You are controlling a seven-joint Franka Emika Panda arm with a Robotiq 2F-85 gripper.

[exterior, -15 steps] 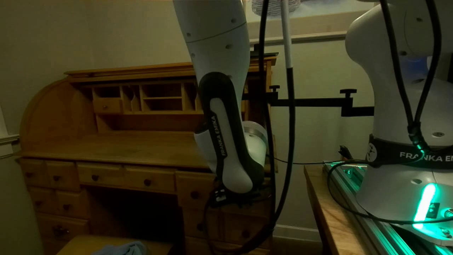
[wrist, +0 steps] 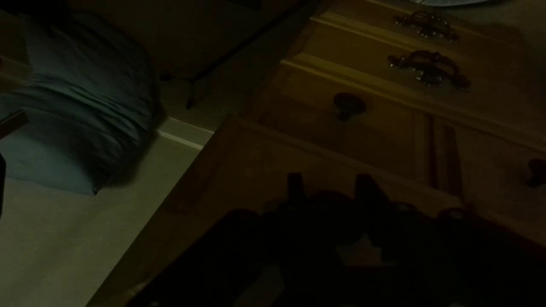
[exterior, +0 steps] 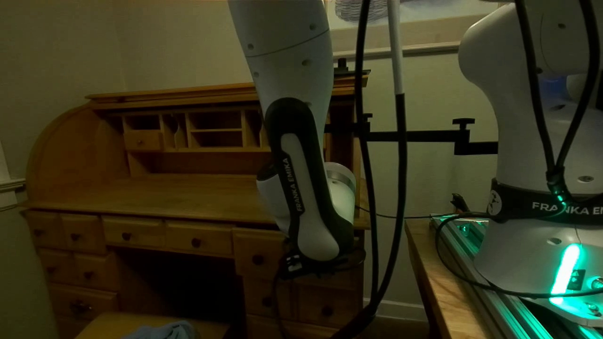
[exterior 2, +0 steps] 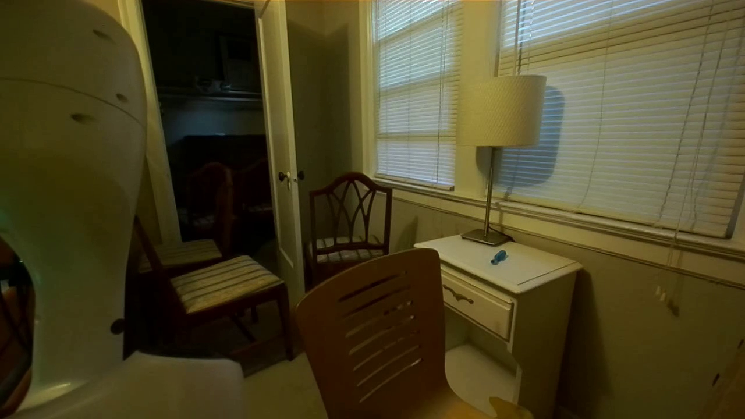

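Observation:
My gripper points at the front of a wooden desk drawer [wrist: 245,158] in the wrist view. Between the two dark fingers sits a round dark drawer knob [wrist: 332,212], and the fingers are shut on it. Deep shadow hides exactly where the pads touch the knob. In exterior view 1 the arm [exterior: 297,186] hangs in front of the right side of the roll-top desk, its hand low by the right-hand drawers and mostly covered by the arm itself. Exterior view 2 does not show the gripper.
Another drawer knob [wrist: 349,105] and a metal drawer handle [wrist: 430,69] lie farther along the desk front. Black cables [exterior: 401,169] hang beside the arm. A wooden table edge [exterior: 432,271] is at the right. Grey-blue fabric [wrist: 71,123] rests near bare floor [wrist: 66,235].
The hand and lower arm have shifted slightly downward in exterior view 1. The hanging cables have swung to the right.

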